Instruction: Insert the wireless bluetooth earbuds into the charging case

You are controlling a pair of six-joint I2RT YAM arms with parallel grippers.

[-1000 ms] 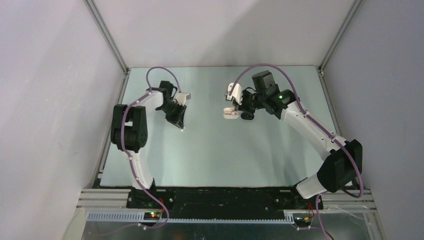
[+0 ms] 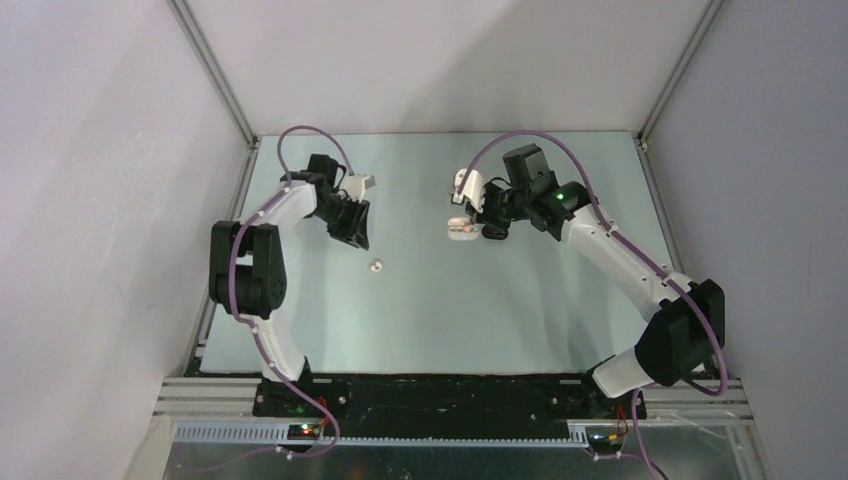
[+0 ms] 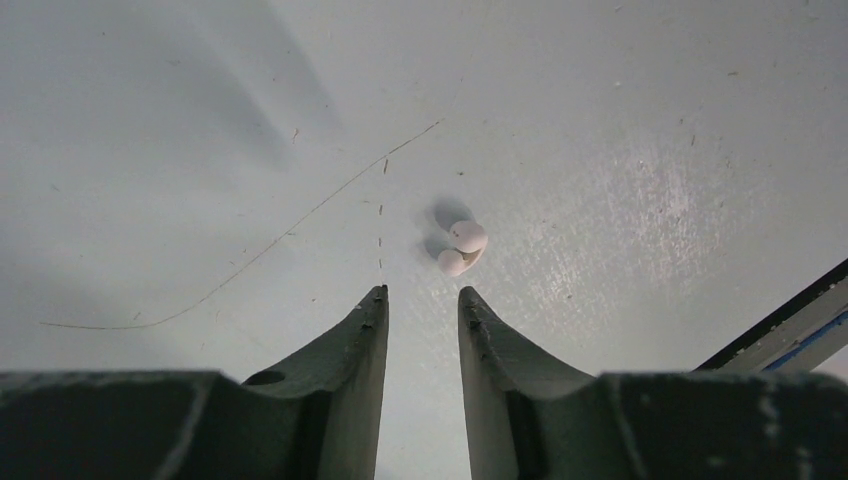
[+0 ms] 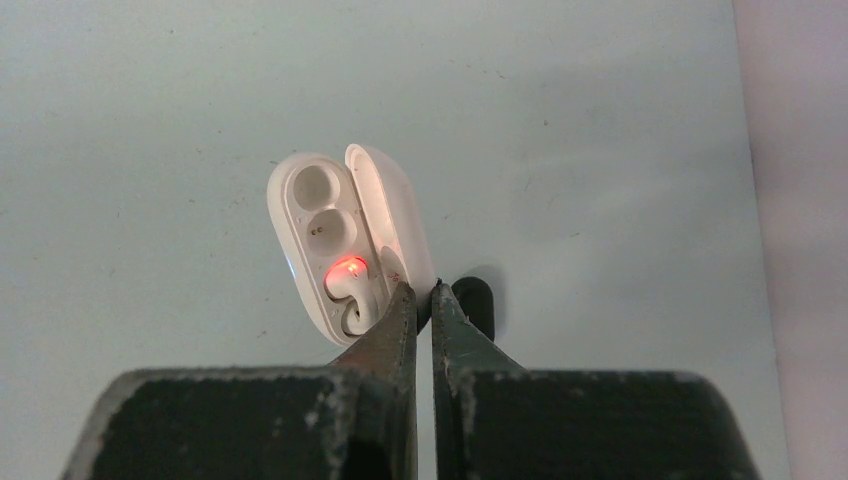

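A single white earbud (image 2: 376, 265) lies on the table just beyond my left gripper (image 2: 362, 246). In the left wrist view this earbud (image 3: 468, 237) is ahead of the fingertips, and the left gripper is open with only bare table between its fingers. My right gripper is shut on the raised lid of the white charging case (image 4: 310, 160). One earbud (image 4: 351, 285), glowing red at its round end, sits in the case's near slot. The other slot (image 4: 331, 232) is empty.
A small black rounded object (image 4: 475, 303) appears beside the right fingers. The table (image 2: 420, 310) between the arms and toward the front is clear. White walls border the sides and back.
The left arm has pulled back and left, and its fingers are now apart from the earbud that was at their tips. The right arm and case have stayed put.
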